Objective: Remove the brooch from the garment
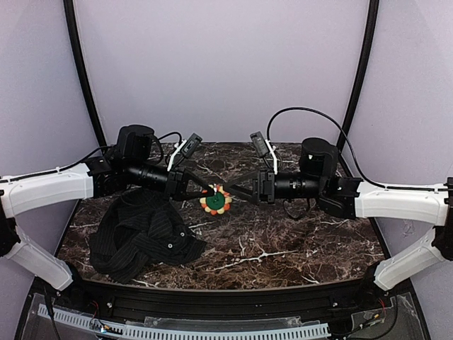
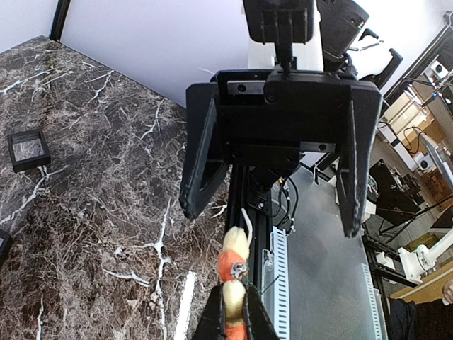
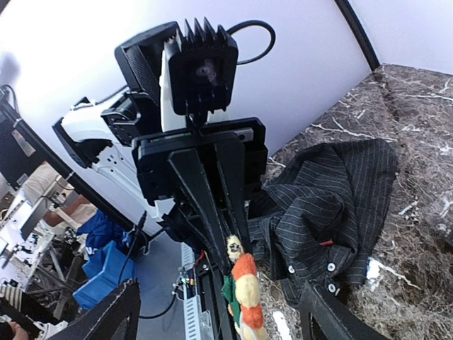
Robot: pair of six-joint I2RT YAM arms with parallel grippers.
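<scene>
A flower brooch [image 1: 216, 202] with a green centre and orange and cream petals hangs from my left gripper [image 1: 209, 191], whose fingers are shut on it; in the left wrist view it is seen edge-on [image 2: 233, 269], in the right wrist view just below the left fingertips [image 3: 246, 290]. My right gripper [image 1: 237, 188] stands open just to the right of the brooch, apart from it, with nothing between its fingers. The dark striped garment [image 1: 141, 241] lies crumpled on the marble table at left, apart from the brooch.
The marble table [image 1: 304, 251] is clear at the front right and behind the grippers. A small black square object [image 2: 28, 149] lies on it in the left wrist view. Walls enclose the back and sides, with a rail along the front edge.
</scene>
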